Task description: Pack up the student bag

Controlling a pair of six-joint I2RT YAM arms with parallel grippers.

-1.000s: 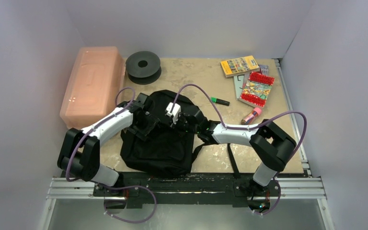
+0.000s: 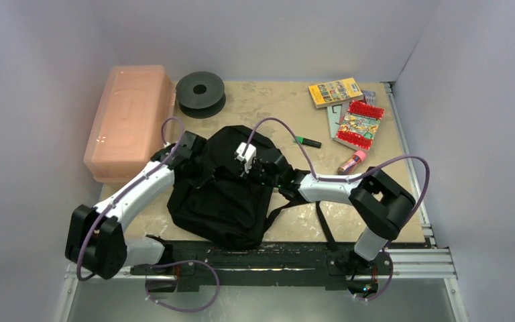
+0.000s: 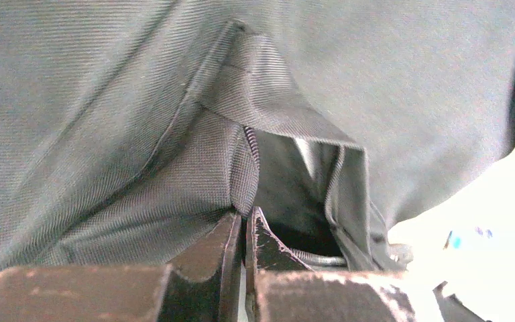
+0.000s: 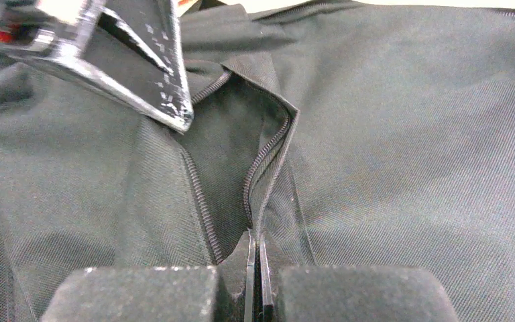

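The black bag (image 2: pixel 224 218) lies flat on the table with its mouth partly open. In the right wrist view, one zippered edge (image 4: pixel 268 154) runs down into the tips of my right gripper, which is shut on it. My left gripper is shut, its tips against a fabric fold beside the opening; whether anything thin lies between them is hidden. A dark pocket-like gap (image 3: pixel 288 181) shows just right of those tips. Part of the left gripper also appears at upper left in the right wrist view, close to the zipper teeth (image 4: pixel 198 194).
An orange-pink box (image 2: pixel 129 121) and a dark spool (image 2: pixel 200 94) stand at the back left. To the right lie a yellow book (image 2: pixel 335 92), a red-edged book (image 2: pixel 360 125), a green-capped marker (image 2: pixel 308 142) and a pink-capped bottle (image 2: pixel 353 162). A strap (image 2: pixel 325 225) trails across the front right.
The left arm has swung to the left and toward the front. The right arm has barely moved. The bag's fabric shifted a little.
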